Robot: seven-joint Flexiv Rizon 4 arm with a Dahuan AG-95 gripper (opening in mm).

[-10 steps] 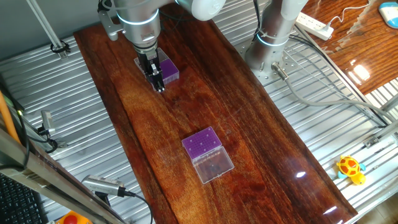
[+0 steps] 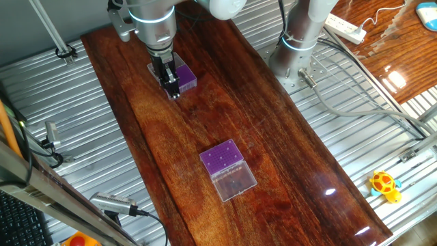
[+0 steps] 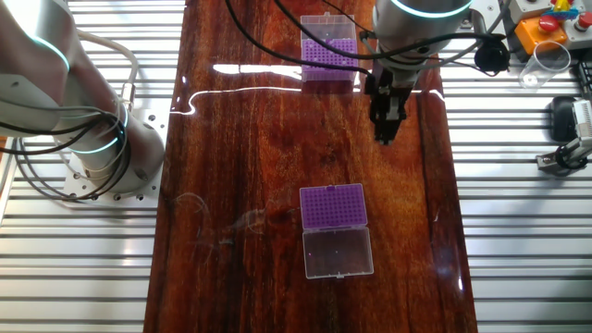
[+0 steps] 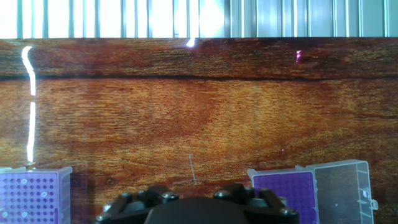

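My gripper (image 2: 175, 96) points down over the far part of the wooden table, in front of a clear box with a purple perforated rack (image 2: 184, 74). In exterior view 2 the gripper (image 3: 387, 137) hangs to the right of that box (image 3: 328, 60), apart from it. A second, flatter purple rack box (image 3: 333, 206) lies nearer mid-table, its clear lid (image 3: 338, 252) folded open flat. In the wrist view the far box (image 4: 28, 196) is at lower left and the flatter one (image 4: 283, 194) at lower right. My fingertips are too hidden to show how the fingers stand.
Bare wood (image 2: 147, 130) surrounds both boxes. Slatted metal (image 2: 123, 160) borders the table. The arm's base (image 2: 287, 61) stands beside the table's right edge. Cables (image 3: 305, 55) cross in front of the far box in exterior view 2. A toy turtle (image 2: 384, 183) sits off to the right.
The gripper's tip has shifted very slightly in exterior view 1. Both boxes stay where they were.
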